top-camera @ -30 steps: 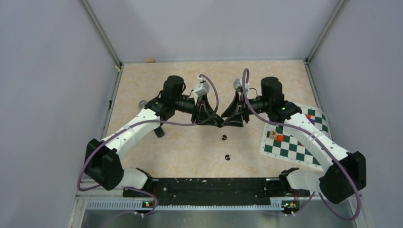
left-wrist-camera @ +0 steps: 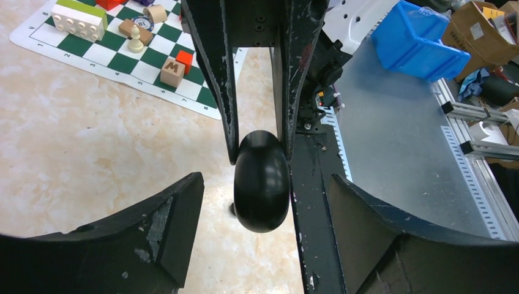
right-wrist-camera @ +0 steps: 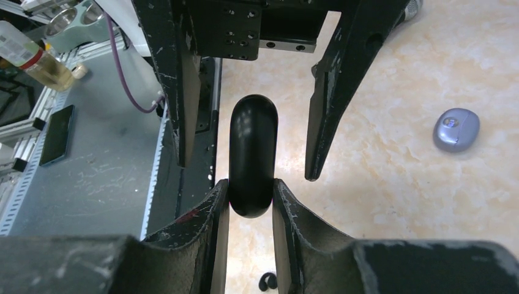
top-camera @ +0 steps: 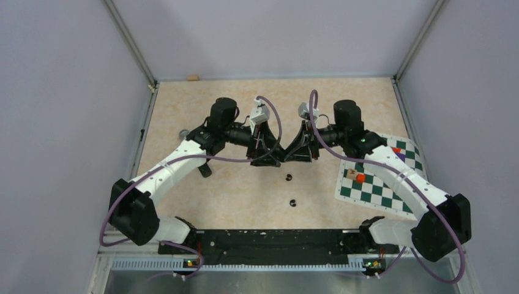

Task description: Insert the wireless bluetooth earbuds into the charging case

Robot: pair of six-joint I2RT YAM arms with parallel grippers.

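The charging case, a glossy black rounded capsule (right-wrist-camera: 252,153), stands upright in the air, and no opening shows on it. My right gripper is shut on its lower end in the right wrist view. Around the same case (left-wrist-camera: 262,184), my left gripper is open, its fingers (left-wrist-camera: 174,208) clear of it on both sides. In the top view both grippers meet above the table's middle and hide the case. Two small dark earbuds lie on the table below, one nearer the grippers (top-camera: 289,177), another closer to the front (top-camera: 292,203).
A green-and-white chessboard (top-camera: 373,195) with blocks and pieces lies at the right. In the right wrist view, a grey-blue mouse-like object (right-wrist-camera: 456,130) rests on the table. The tabletop (top-camera: 245,202) around the earbuds is clear.
My left gripper's fingers have spread apart, away from the case. The right arm has shifted slightly left since one second ago. Both earbuds lie where they were.
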